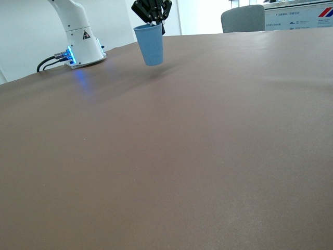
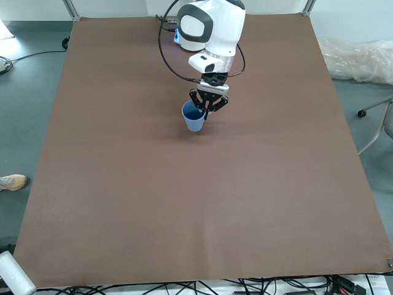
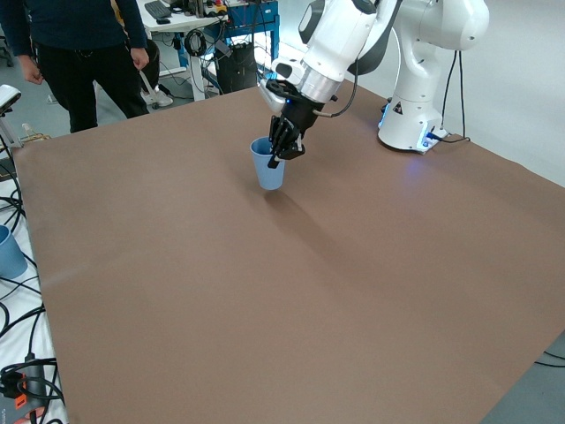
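Observation:
A light blue cup [image 2: 192, 121] hangs upright from my black gripper [image 2: 206, 110], which is shut on its rim, over the upper middle of the brown table [image 2: 202, 203]. In the top view the cup [image 1: 150, 47] shows below the dark gripper [image 1: 154, 21], with the table surface beneath it. In the right view the gripper [image 3: 276, 155] holds the same cup [image 3: 268, 173] by its top edge.
The table is otherwise bare. The arm's white base [image 3: 407, 124] stands at the back. A second blue cup [image 3: 11, 254] sits among cables beside the table in the right view, where a person [image 3: 84, 62] stands nearby.

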